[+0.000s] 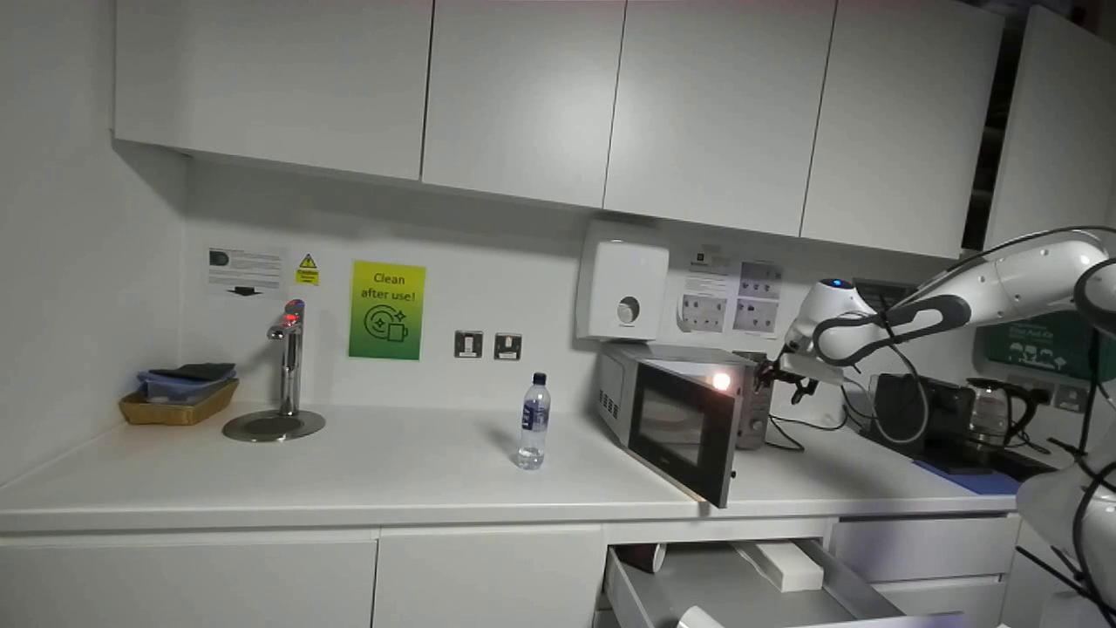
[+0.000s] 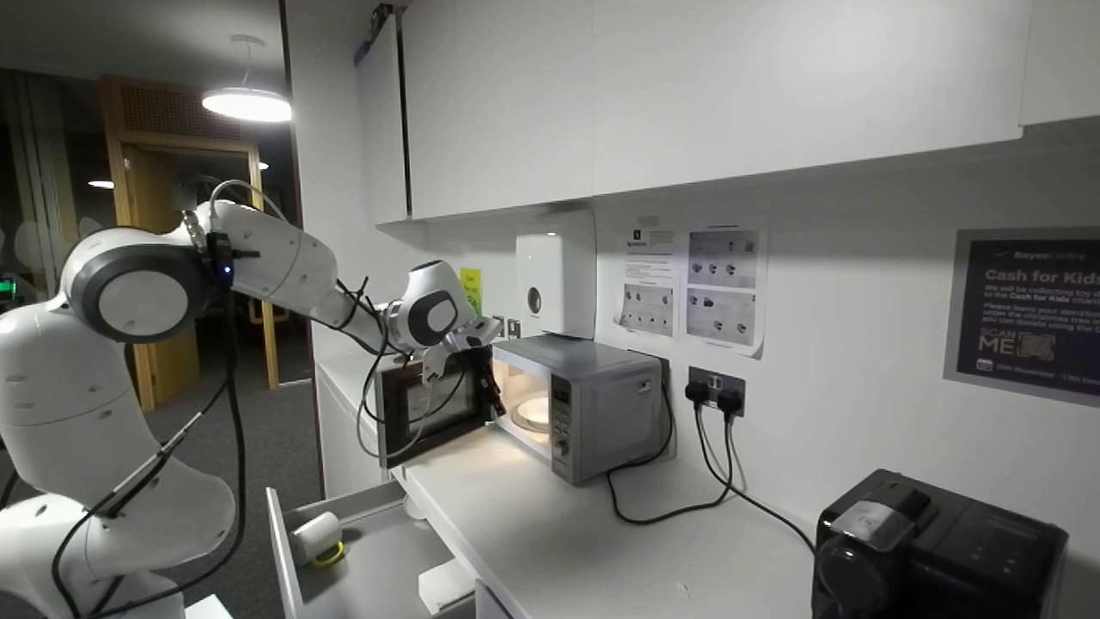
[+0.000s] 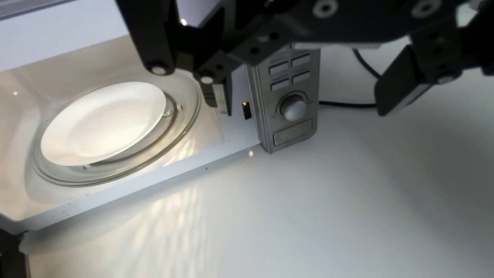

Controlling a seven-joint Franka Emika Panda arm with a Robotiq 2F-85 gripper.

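Note:
A white plate (image 3: 104, 122) rests on the glass turntable inside the lit microwave (image 2: 616, 407). The microwave door (image 1: 677, 427) is swung open toward the counter's front edge. My gripper stands open before the microwave's front, with nothing held between its fingers. In the wrist view one finger (image 3: 221, 95) overlaps the cavity's right side, and the other finger (image 3: 401, 83) is over the counter to the right of the control panel (image 3: 290, 102). From the second exterior view, the gripper (image 2: 497, 397) appears near the cavity opening; exact distance to the microwave cannot be told.
Below the counter an open drawer (image 2: 361, 562) holds a white mug (image 2: 315, 537) and a white box (image 2: 446, 586). A water bottle (image 1: 534, 422) stands left of the microwave. A coffee machine (image 2: 933, 552) is at the right. Counter space (image 3: 324, 213) before the microwave is clear.

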